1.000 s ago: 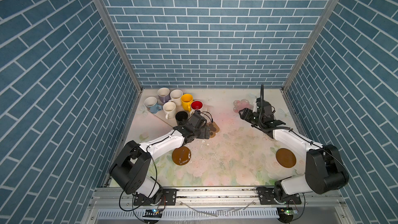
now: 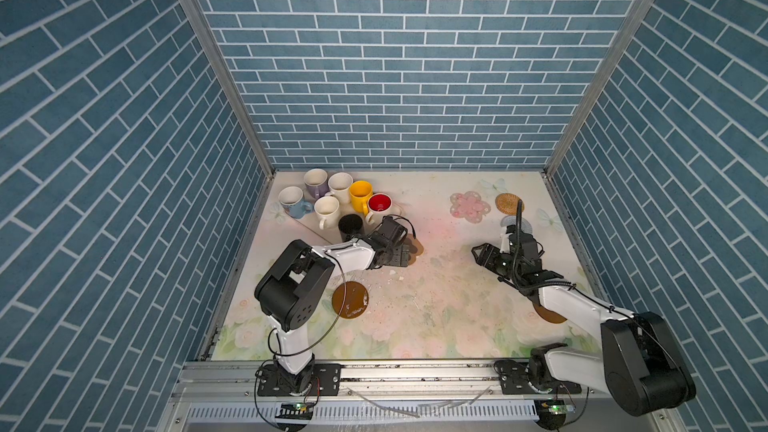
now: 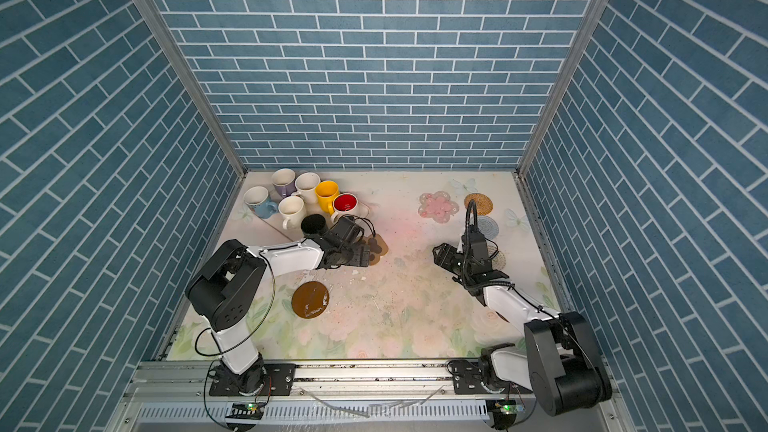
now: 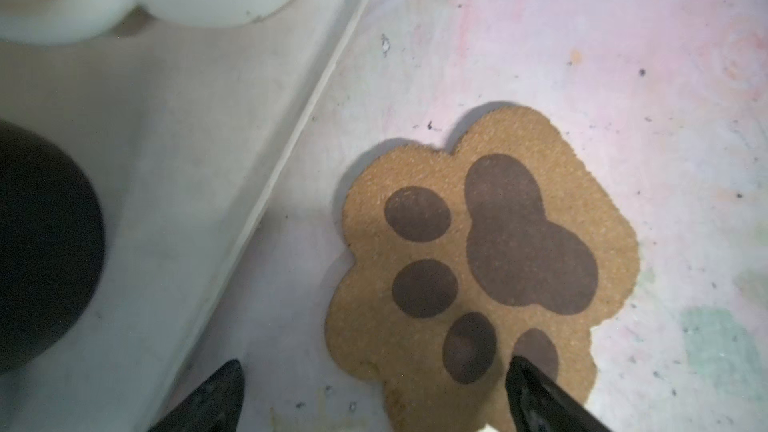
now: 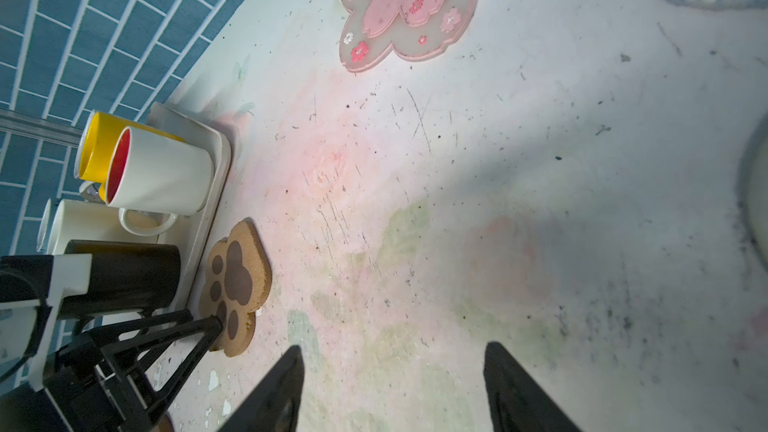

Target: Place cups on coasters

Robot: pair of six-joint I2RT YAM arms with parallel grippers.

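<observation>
Several cups stand grouped on a tray at the back left: a red-lined white cup (image 2: 379, 206), a yellow cup (image 2: 361, 195), a black cup (image 2: 350, 226), a cream cup (image 2: 327, 209), a blue cup (image 2: 293, 200) among them. My left gripper is open over the paw-shaped coaster (image 4: 496, 272), with no cup between its fingers. On the right, my right gripper stands apart-jawed and empty above bare tabletop. A pink flower coaster (image 2: 469, 206), a round cork coaster (image 2: 508, 204) and a brown round coaster (image 2: 350, 300) lie without cups.
The tray edge (image 4: 264, 192) runs close beside the paw coaster. A grey-blue coaster (image 3: 484, 228) lies behind the right arm, which partly covers other coasters near it. The table's middle is free. Brick-patterned walls enclose three sides.
My right gripper has come down toward the front and slightly right from near the pink coaster. The left arm has swung round, its gripper staying near the paw coaster. The cups have not moved.
</observation>
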